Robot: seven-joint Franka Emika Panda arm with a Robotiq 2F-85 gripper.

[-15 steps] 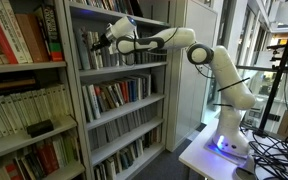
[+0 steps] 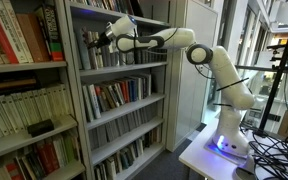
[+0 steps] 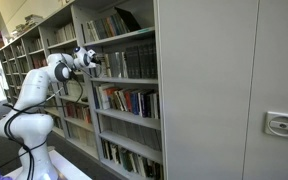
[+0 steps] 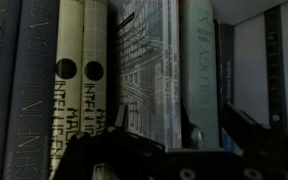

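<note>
My gripper stands open in front of a row of upright books, its dark fingers [image 4: 246, 130] low in the wrist view. A grey patterned book [image 4: 147, 72] faces the space between them, with a pale green book [image 4: 199, 70] close on its right. Whether either finger touches a book is too dark to tell. In exterior view 1 the gripper [image 2: 102, 40] is up at a high shelf of the bookcase, small and partly lost against the books.
Two yellowish books [image 4: 81, 75] and dark volumes [image 4: 32, 85] stand to the left. On the right are a thin dark book [image 4: 225, 65] and a pale surface [image 4: 249, 75] with a dark upright strip. A white table [image 2: 199, 158] stands by the arm's base.
</note>
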